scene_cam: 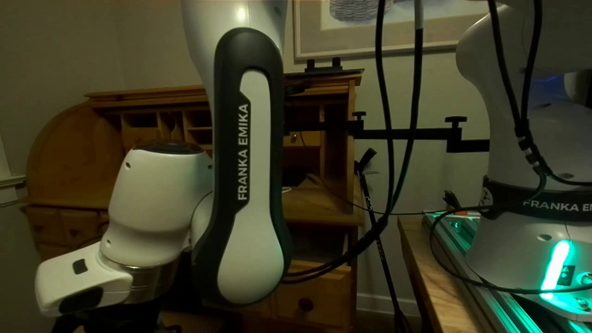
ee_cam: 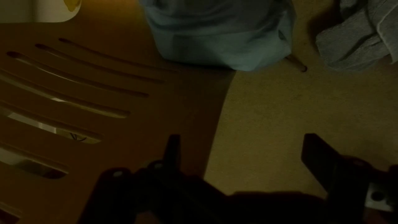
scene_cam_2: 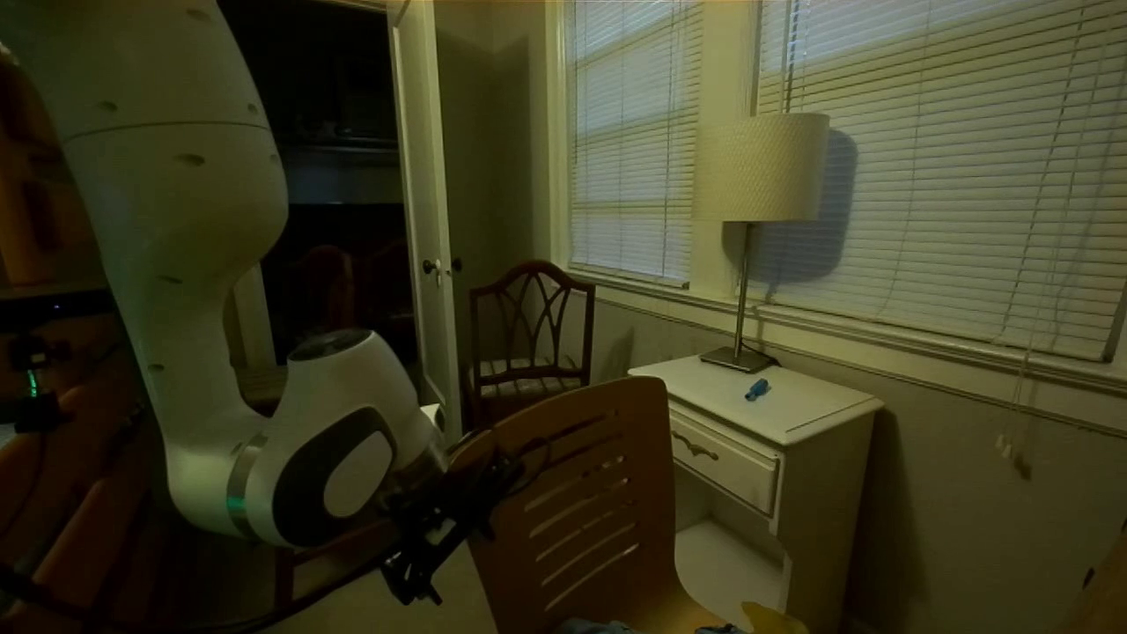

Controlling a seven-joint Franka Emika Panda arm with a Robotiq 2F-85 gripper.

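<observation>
Open and empty, my gripper shows its two dark fingers wide apart at the bottom of the wrist view. Below it lie the edge of a wooden chair's slatted back (ee_cam: 123,123) and bare beige floor (ee_cam: 268,123). A blue-grey cloth (ee_cam: 224,44) is bunched ahead of the fingers, apart from them, with its upper part cut off by the frame. To its right is a grey cloth (ee_cam: 354,44) on the floor. In exterior view 1 the fingers are out of sight below the frame.
Close beside the gripper in exterior view 2 stands the chair (scene_cam_2: 592,475). Beyond it, a white nightstand (scene_cam_2: 824,401) carries a lamp (scene_cam_2: 766,169) and a small blue object (scene_cam_2: 757,390). A wooden desk (scene_cam: 322,205) stands behind the arm.
</observation>
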